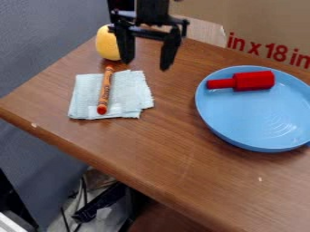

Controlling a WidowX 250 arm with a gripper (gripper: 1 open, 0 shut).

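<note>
My black gripper (147,53) hangs at the top centre, open, with nothing between its fingers, over bare wood right of a yellow object (107,43). Below and left, an orange stick (105,91) lies on a folded pale blue cloth (127,98). On the right, a red cylinder with a thinner handle (252,80) lies on a blue plate (255,127).
The wooden table (182,186) is bare in front and between cloth and plate. Its left edge runs diagonally past the cloth. A cardboard box (260,27) stands at the back.
</note>
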